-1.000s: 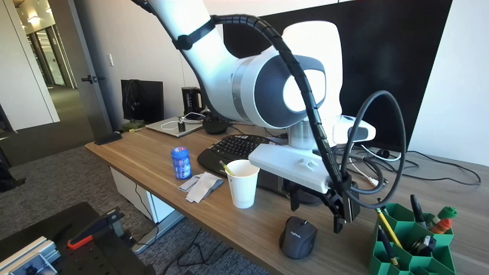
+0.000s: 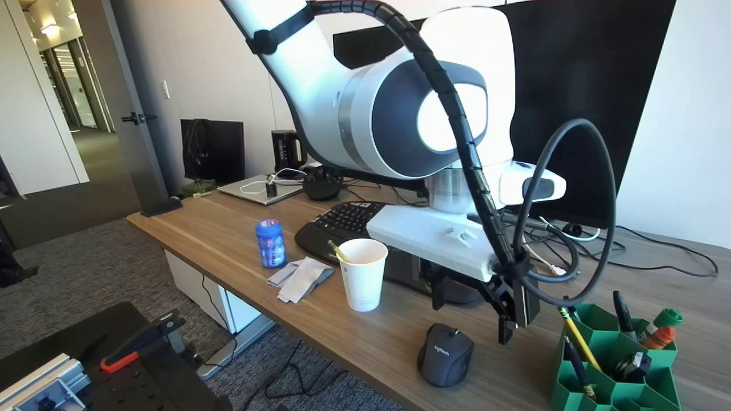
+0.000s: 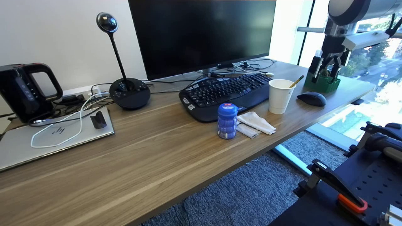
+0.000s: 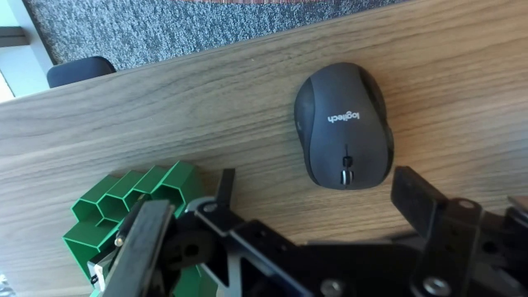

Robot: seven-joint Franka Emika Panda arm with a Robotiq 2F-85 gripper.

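Note:
My gripper [image 2: 471, 321] stands open above the desk, its two fingers spread wide with nothing between them. In the wrist view one black finger [image 4: 226, 187] shows near the green organizer and the other lies just below the mouse's right corner. A dark grey Logitech mouse [image 4: 345, 131] rests flat on the wood, apart from the gripper and toward the desk's front edge. Beside it, the green honeycomb organizer [image 2: 620, 363] holds pencils, pens and markers. A white paper cup [image 2: 364, 284] with a pencil [image 3: 296, 81] leaning inside stands upright on the mouse's other side.
A blue plastic jar [image 3: 227, 121] and a folded grey-white cloth [image 3: 256, 124] lie near the cup. Behind them are a black keyboard [image 3: 226, 96] and a large monitor [image 3: 203, 37]. A laptop and a black kettle sit at the far end from the organizer.
The arm and open gripper have risen slightly in exterior view 1. The mouse, cup, jar, cloth and organizer have stayed where they were.

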